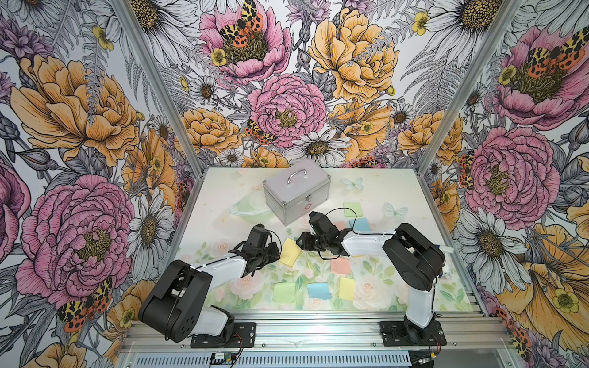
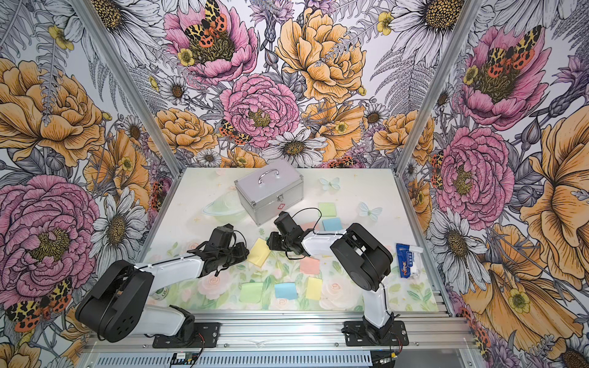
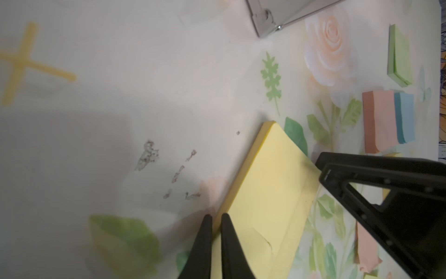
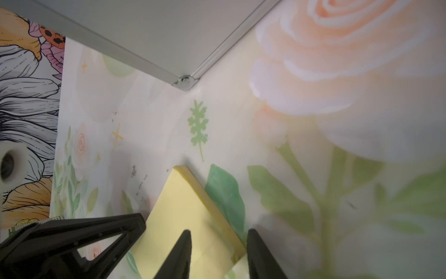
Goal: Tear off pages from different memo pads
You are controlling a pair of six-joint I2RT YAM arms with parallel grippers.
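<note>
A yellow memo pad (image 1: pixel 290 251) (image 2: pixel 258 252) (image 3: pixel 269 186) lies mid-table below both grippers. In the left wrist view my left gripper's dark fingertips reach the pad's near edge. In the right wrist view my right gripper has its fingertips part open over the pad's corner. Whether either grips any paper I cannot tell. Green (image 2: pixel 326 208), blue (image 2: pixel 331 223) and pink (image 3: pixel 379 121) pads lie to the right. Green (image 2: pixel 251 292), blue (image 2: pixel 285 290), yellow (image 2: pixel 313 288) and pink (image 2: pixel 309 265) paper squares lie toward the front.
A silver case (image 2: pixel 270 196) with a handle stands at the back centre, close beyond the grippers. A blue packet (image 2: pixel 405 260) lies at the table's right edge. The table's left back area is clear.
</note>
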